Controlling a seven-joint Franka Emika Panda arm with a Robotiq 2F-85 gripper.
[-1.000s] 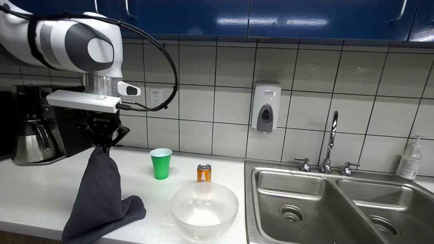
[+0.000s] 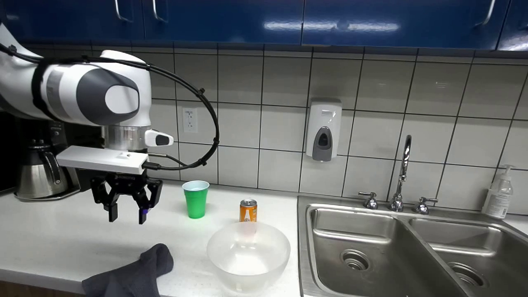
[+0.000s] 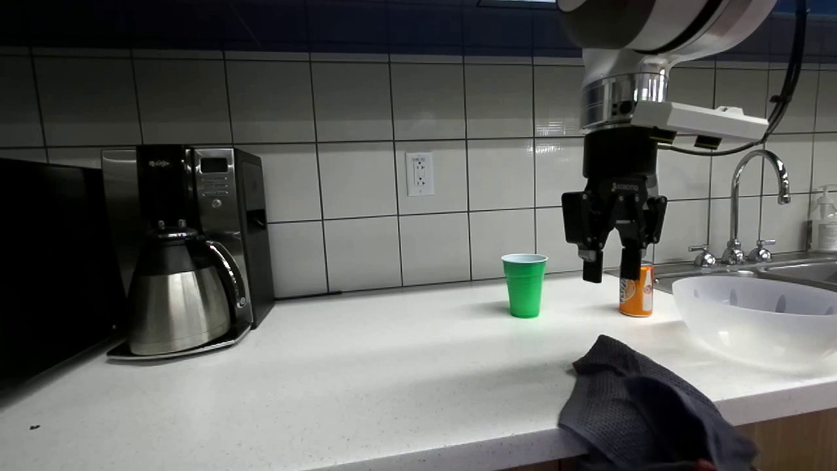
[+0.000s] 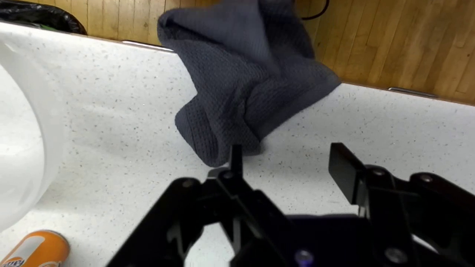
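Note:
A dark grey cloth [image 2: 136, 272] lies crumpled at the counter's front edge. In exterior view 2 part of the cloth [image 3: 639, 392] hangs over that edge, and from the wrist the floor shows beside the overhanging cloth [image 4: 249, 71]. Above the counter hangs my gripper [image 2: 128, 215], pointing down, its fingers apart with bare counter visible between them. It is higher than the cloth and clear of it in exterior view 1. From the wrist, the left fingertip of my gripper overlaps the cloth's inner corner.
Right of the cloth stands a frosted bowl [image 2: 247, 265], with an orange can [image 2: 248, 210] behind it. A green cup [image 2: 196, 200] stands farther back. The coffee maker [image 3: 188, 259] is at the left, the sink [image 2: 354, 232] at the right. Left-middle counter is free.
One second ago the cloth hung from my closed gripper, stretched upward. Now the fingers are apart, the cloth has dropped to the counter edge, and the gripper sits somewhat lower.

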